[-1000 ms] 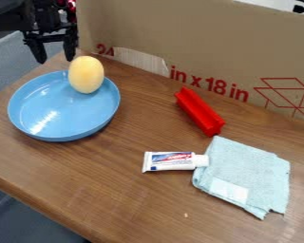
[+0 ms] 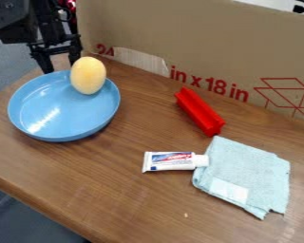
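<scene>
My gripper (image 2: 60, 59) is at the top left, open and pointing down over the far edge of the blue plate (image 2: 53, 120), just left of a yellow egg-shaped object (image 2: 87, 75). That object rests on the plate's back right part. The gripper's fingers are dark and small in the view, and nothing shows held between them.
A red bar-shaped object (image 2: 199, 111) lies right of centre. A toothpaste tube (image 2: 170, 161) touches or nearly touches a light blue folded cloth (image 2: 243, 174). A cardboard box (image 2: 218, 52) walls the back. The front middle of the wooden table (image 2: 123, 204) is clear.
My gripper has moved down and a little to the right, toward the plate's far edge. The objects on the table have not visibly moved.
</scene>
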